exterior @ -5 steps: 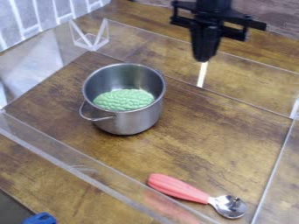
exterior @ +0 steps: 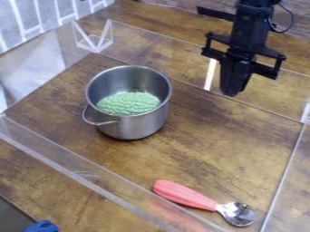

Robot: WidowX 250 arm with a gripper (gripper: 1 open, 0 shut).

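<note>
The black gripper [exterior: 237, 82] hangs over the wooden table at the upper right, shut, with nothing visible between its fingers. Down and left of it stands a steel pot [exterior: 150, 86] holding a single green bumpy item [exterior: 126, 103]. A spoon with a pink handle [exterior: 186, 195] and steel bowl lies at the lower right, well apart from the pot and the gripper.
Clear plastic walls [exterior: 100, 195] border the wooden work area [exterior: 222, 140]. A blue object [exterior: 42, 227] sits at the bottom left corner. The wood between pot, gripper and spoon is bare.
The gripper moved a little to the right and lower in the view over the last second. Pot and spoon are unchanged.
</note>
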